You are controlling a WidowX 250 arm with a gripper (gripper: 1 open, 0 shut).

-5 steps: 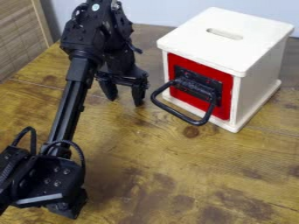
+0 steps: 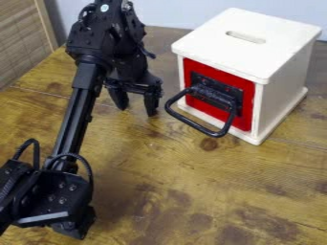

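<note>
My black gripper (image 2: 134, 100) points down over the wooden table at the upper left, beside a white wooden box (image 2: 274, 67). Its two dark fingers stand apart with nothing visible between them. The box has a red front (image 2: 201, 110) with a black panel and a black loop handle (image 2: 202, 128) that juts out toward the front, a short way right of my fingers and apart from them. A slot is cut in the box's top.
The table (image 2: 205, 201) is clear in the foreground and to the right. A woven panel (image 2: 19, 38) stands at the back left, and a pale wall runs along the back. My arm fills the left side.
</note>
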